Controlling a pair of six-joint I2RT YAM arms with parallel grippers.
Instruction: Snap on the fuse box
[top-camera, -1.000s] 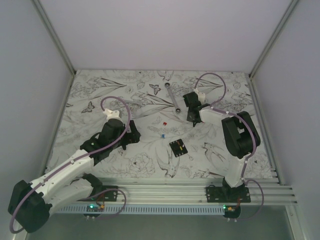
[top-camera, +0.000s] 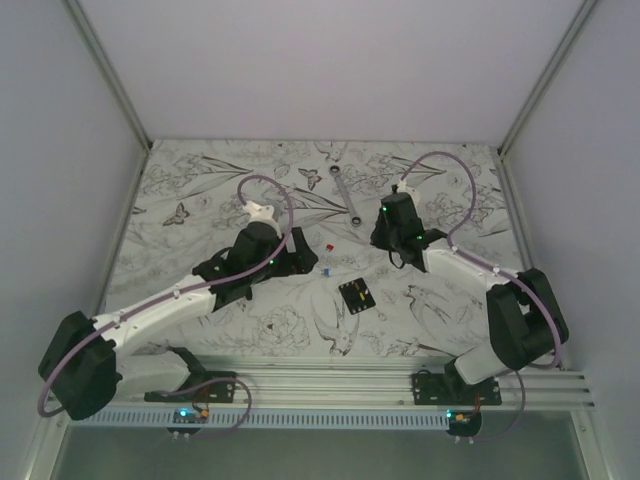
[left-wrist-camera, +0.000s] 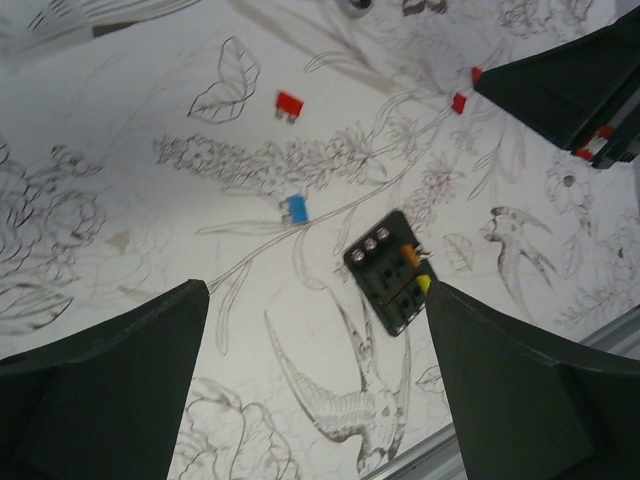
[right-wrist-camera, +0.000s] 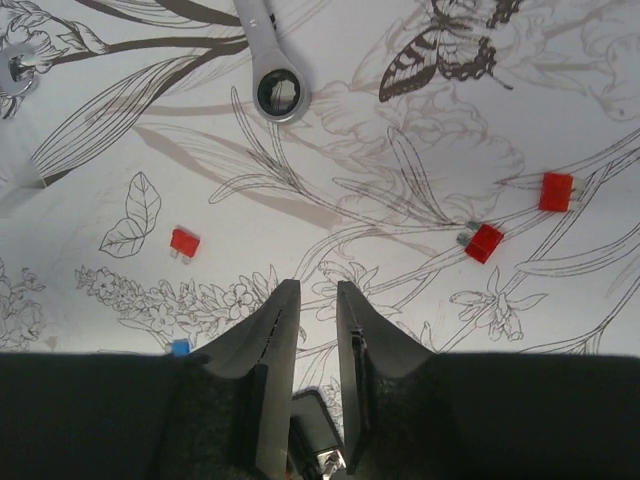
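Observation:
The black fuse box (top-camera: 356, 296) lies on the patterned board, with fuse holders and orange and yellow pieces showing in the left wrist view. A blue fuse (left-wrist-camera: 297, 208) and red fuses (right-wrist-camera: 484, 242) lie loose near it. My left gripper (top-camera: 305, 252) hangs open above and left of the box, nothing between its fingers. My right gripper is above the board, up and right of the box, its fingertips a narrow gap apart with nothing held.
A long wrench (top-camera: 344, 195) lies at the back middle. The board (top-camera: 180, 170) is mostly clear at the back left.
My left gripper has moved right toward the fuse box. The right arm has shifted a little right and appears higher.

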